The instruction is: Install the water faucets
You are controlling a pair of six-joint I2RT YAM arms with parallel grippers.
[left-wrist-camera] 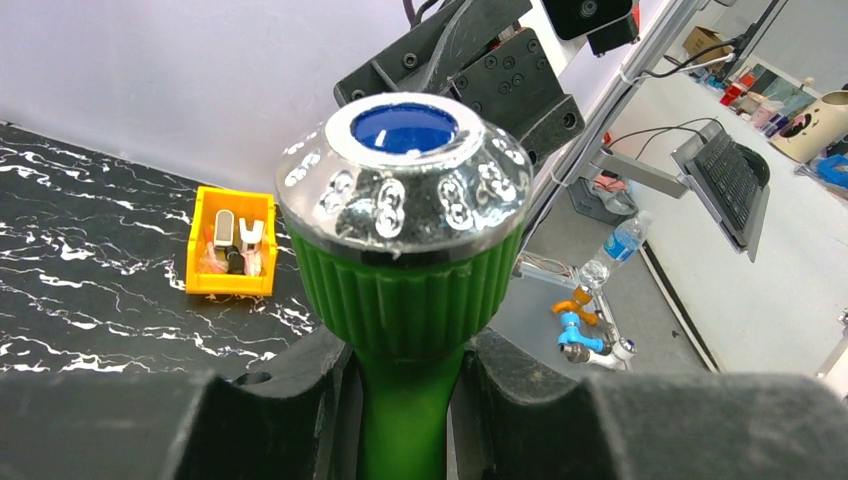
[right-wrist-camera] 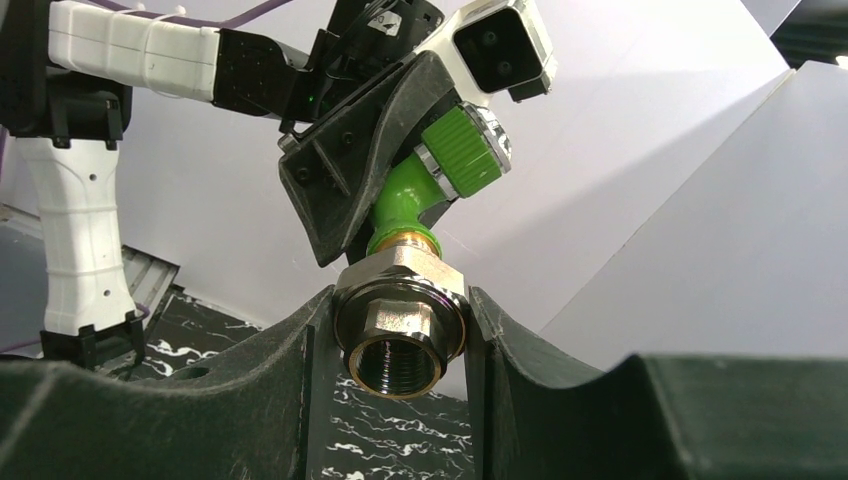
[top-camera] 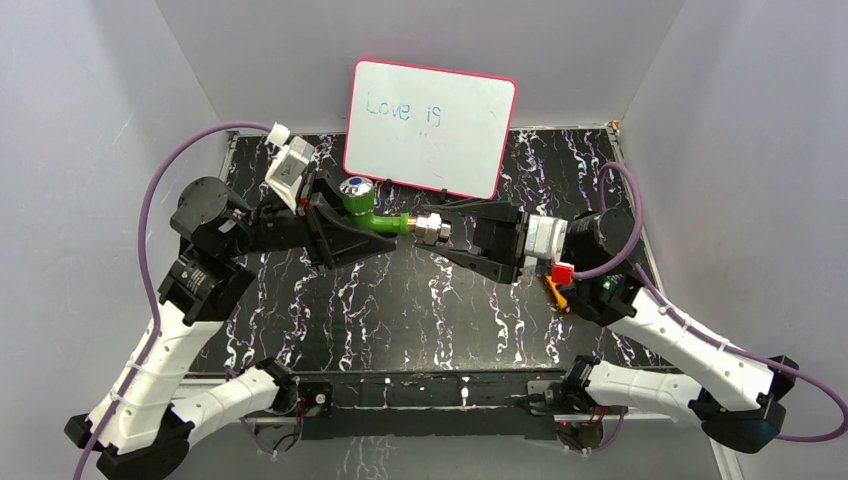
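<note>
Held in the air above the middle of the table is a green faucet [top-camera: 390, 223] with a chrome cap [left-wrist-camera: 400, 180] and blue centre. My left gripper is shut on its green body just below the ribbed part. A silver hex fitting [right-wrist-camera: 398, 310] sits on the faucet's outlet end, with a short band of brass thread [right-wrist-camera: 407, 240] showing between them. My right gripper is shut on this fitting, fingers on its two sides. Its hollow threaded end faces the right wrist camera. How deep the thread sits inside is hidden.
A whiteboard [top-camera: 430, 125] stands at the back of the dark marbled table [top-camera: 400, 320]. Behind the right arm, a yellow bin [left-wrist-camera: 230, 285] with small parts rests on the table. The table below both grippers is clear.
</note>
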